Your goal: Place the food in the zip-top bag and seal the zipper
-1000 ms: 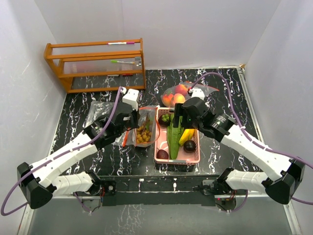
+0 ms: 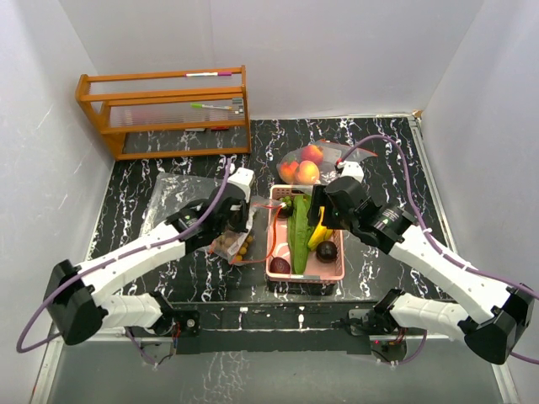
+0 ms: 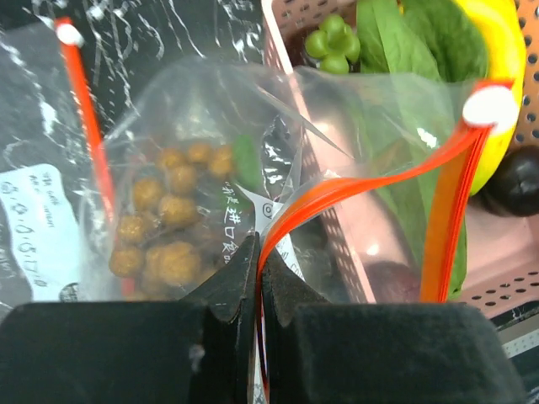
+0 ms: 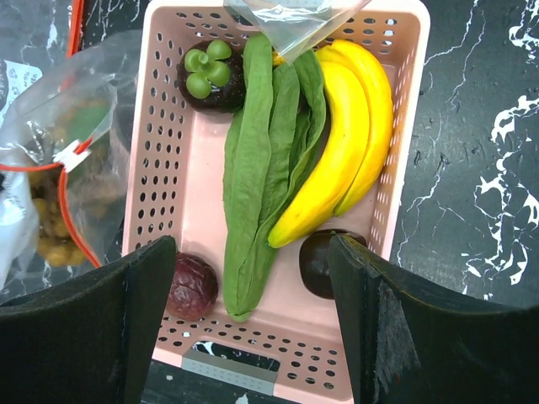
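Observation:
A clear zip bag [image 3: 168, 126] holding small yellow-brown potato-like items hangs from my left gripper, which is shut on the bag's orange-edged rim; it lies left of the pink basket [image 2: 274, 273] and partly overhangs it. My right gripper is part open above the basket, nothing seen between its fingers. In the basket are long green leaves [image 4: 253, 194], yellow bananas [image 4: 337, 151], a dark round vegetable [image 4: 316, 268], a purple one [image 4: 189, 290] and a green-topped mangosteen [image 4: 202, 80].
Another bag [image 2: 299, 170] with peaches lies behind the basket. A flat empty bag [image 2: 168, 189] is at left. A wooden rack [image 2: 168, 97] stands at the back left. The table right of the basket is clear.
My left gripper has moved right toward the basket since a second ago. The right gripper has shifted slightly right from a second ago.

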